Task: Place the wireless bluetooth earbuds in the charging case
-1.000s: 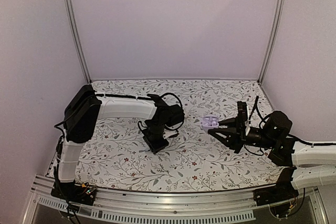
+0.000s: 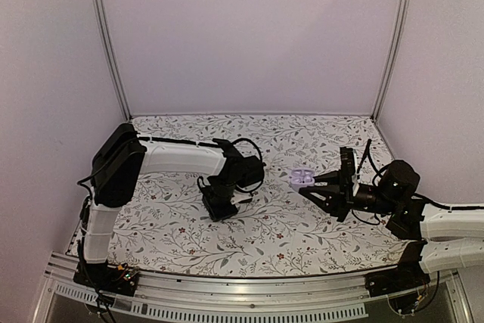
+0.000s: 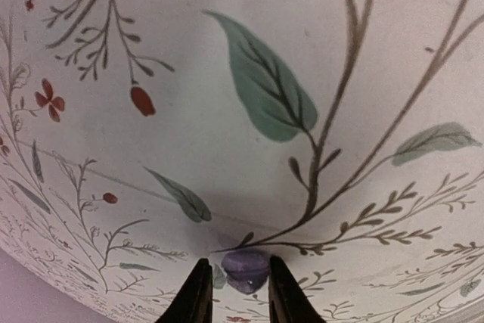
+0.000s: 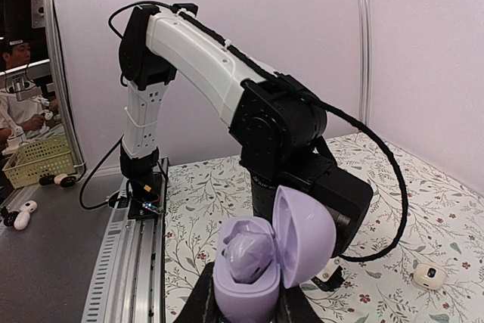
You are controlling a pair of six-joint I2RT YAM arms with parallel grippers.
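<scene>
My right gripper holds the open lilac charging case above the table; in the right wrist view the case has its lid up and a lilac piece inside. My left gripper points down at the table, fingers parted around a small purple earbud at the bottom of the left wrist view; whether they touch it I cannot tell. In the top view the left arm hides that earbud.
The floral-patterned table is clear around both arms, with walls at back and sides. A small white object lies at the right of the right wrist view. A basket stands outside the table.
The right arm has barely moved.
</scene>
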